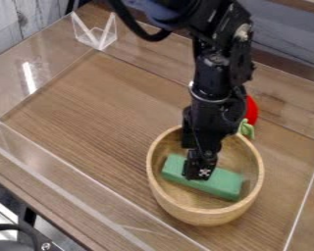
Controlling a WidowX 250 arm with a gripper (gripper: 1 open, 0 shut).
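A light wooden bowl [165, 196] sits at the lower middle of the table with a green rectangular block [215, 184] inside, lying at a slant. My black gripper [199, 157] reaches down into the bowl at the block's upper-left side, open; whether the fingers touch the block is hard to tell, and the arm hides part of the bowl's back.
A red object with a green part [249, 123] lies behind the bowl, partly hidden by the arm. A clear plastic holder [94, 29] stands at the back left. The left half of the wooden table [81, 118] is otherwise clear.
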